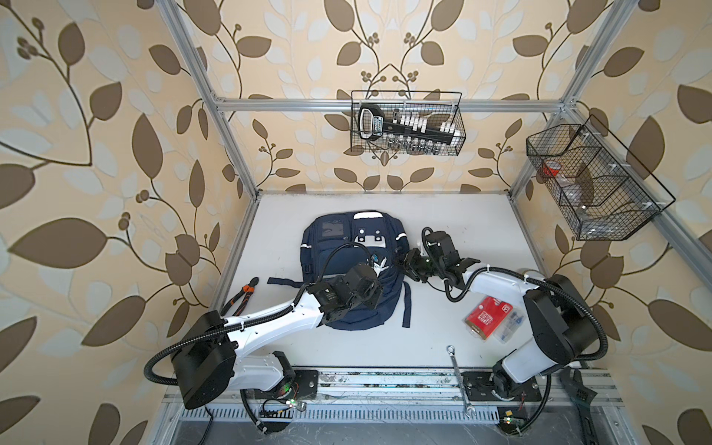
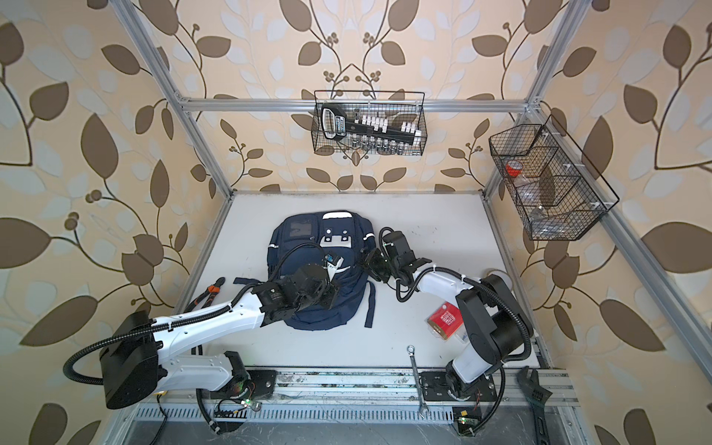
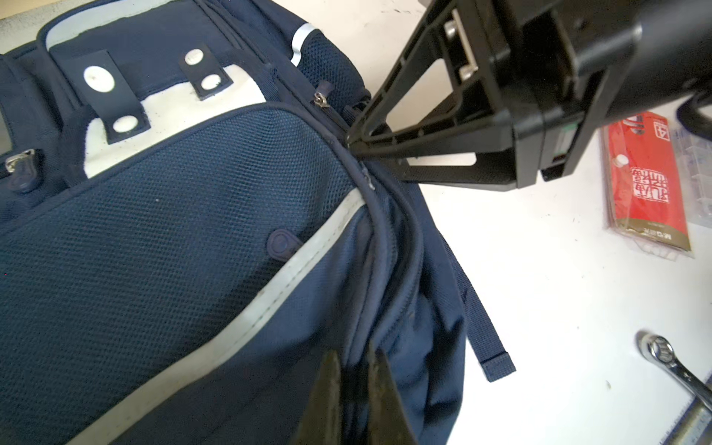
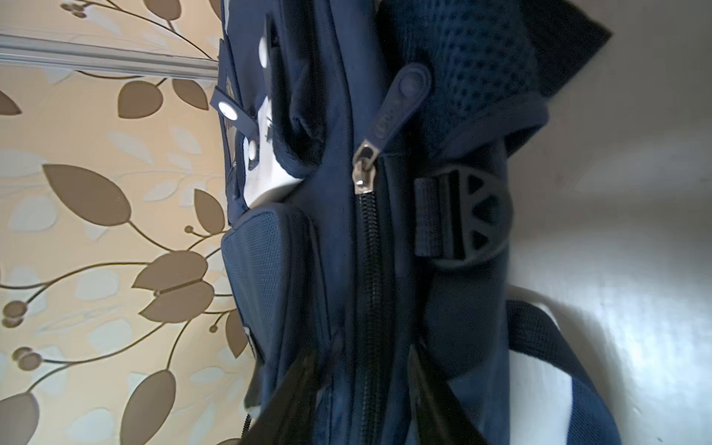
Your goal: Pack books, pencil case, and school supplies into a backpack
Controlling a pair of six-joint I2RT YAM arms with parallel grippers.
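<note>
A navy backpack [image 1: 333, 237] lies flat on the white table. In the left wrist view my left gripper is shut on the dark piping and fabric of its right edge, low in the frame. My right gripper [image 1: 404, 263] sits at the bag's right side, beside the side zipper; in the right wrist view its fingertips are blurred and apart over the zipper [image 4: 368, 296], below the zip pull [image 4: 393, 111]. The bag's lower part is partly hidden by my left arm. A red packet [image 1: 488, 315] and a clear case [image 1: 510, 325] lie at the right front.
A wrench [image 1: 456, 371] lies at the front edge, pliers [image 1: 241, 296] at the far left. Wire baskets [image 1: 408, 126] hang on the back and right walls. The back of the table around the bag is clear.
</note>
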